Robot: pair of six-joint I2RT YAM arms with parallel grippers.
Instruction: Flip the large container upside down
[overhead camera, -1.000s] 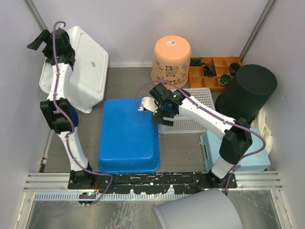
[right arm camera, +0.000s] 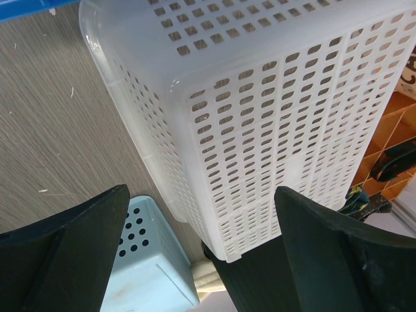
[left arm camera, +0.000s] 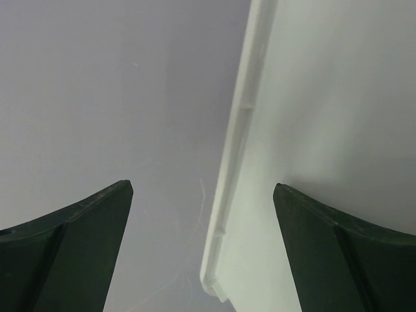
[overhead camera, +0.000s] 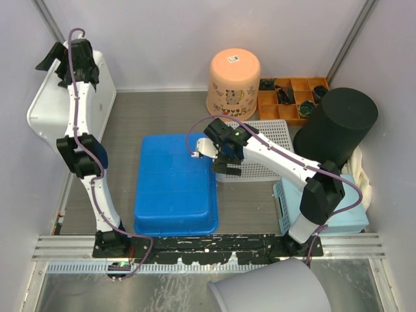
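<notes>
A large white container stands at the back left, close against the left wall, with a broad side facing the floor space. Its rim runs slanting through the left wrist view, beside the grey wall. Over the container's top is my left gripper, its fingers apart; one of its fingers overlaps the white surface in the left wrist view, and whether it touches cannot be told. My right gripper is open above the near-left part of a white perforated basket, holding nothing.
A blue tub lies mid-floor, left of the basket. Behind stand a peach bin and an orange divided tray. On the right are a black bin and a light blue box. Bare floor shows behind the tub.
The white container, leaning with its broad face showing a second ago, has swung left against the wall. My left gripper moved slightly left. The right arm barely moved.
</notes>
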